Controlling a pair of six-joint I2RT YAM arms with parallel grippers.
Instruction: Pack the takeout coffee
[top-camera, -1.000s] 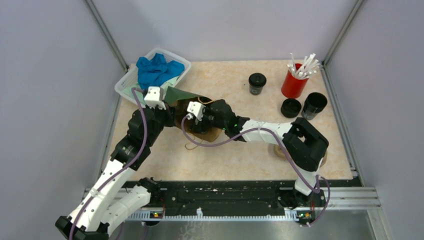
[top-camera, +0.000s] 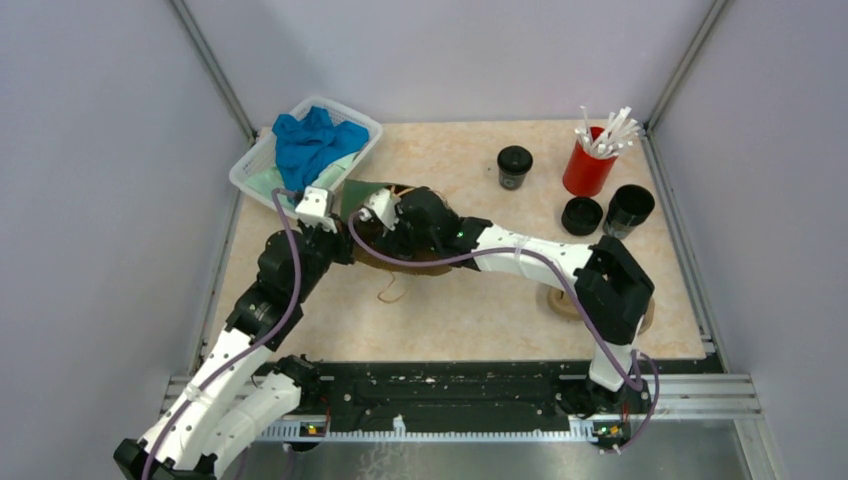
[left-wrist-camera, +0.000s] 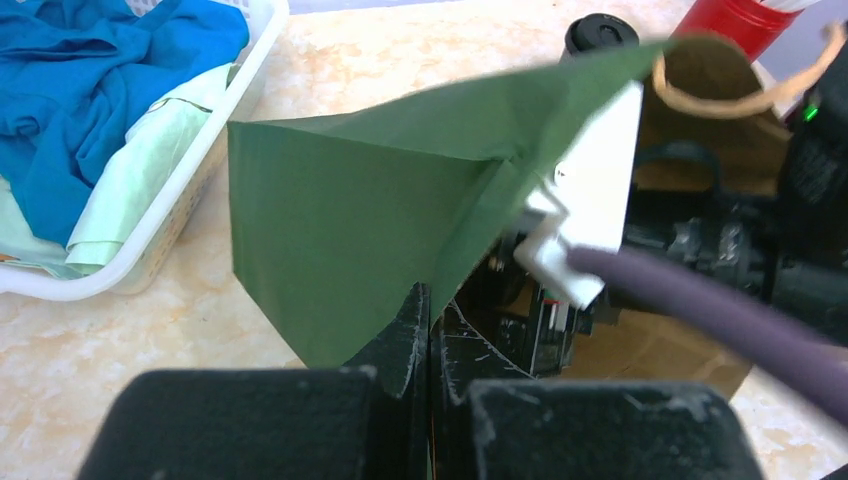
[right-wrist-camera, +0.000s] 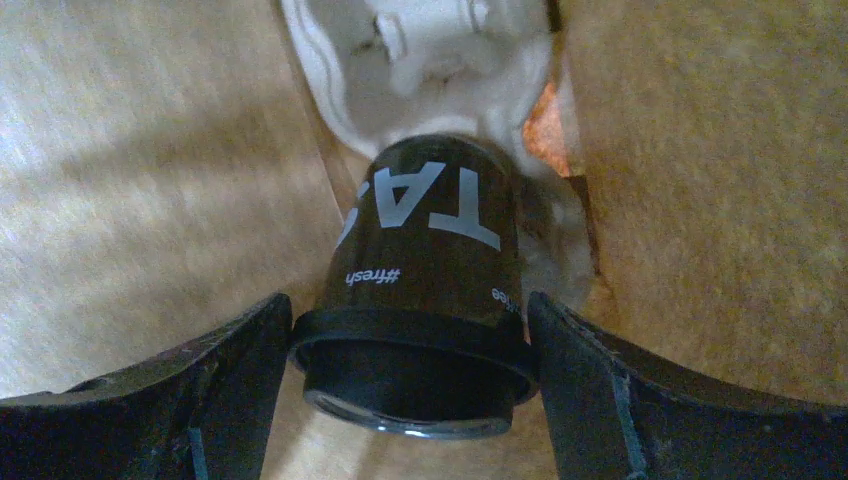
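A paper bag (top-camera: 430, 265) lies mid-table, its green flap (left-wrist-camera: 330, 210) raised at the left. My left gripper is shut on that flap's edge. My right gripper reaches inside the bag, its fingers either side of the lid end of a dark coffee cup (right-wrist-camera: 430, 220); it is open, and whether both fingers touch the cup is unclear. The cup rests tilted against a grey pulp cup carrier (right-wrist-camera: 420, 60) in the bag. In the top view the right gripper is hidden by the arm and bag.
A basket (top-camera: 250, 170) of cloths stands back left. At the back and right are a lidded cup (top-camera: 513, 170), a red straw holder (top-camera: 585, 175), a black lid (top-camera: 582, 214), a dark container (top-camera: 628, 210) and a tan item (top-camera: 565, 305). The front middle is clear.
Both wrists have shifted in the top view, the right one leftward and slightly back, the left one slightly right and toward the front. The bag has shifted slightly with them.
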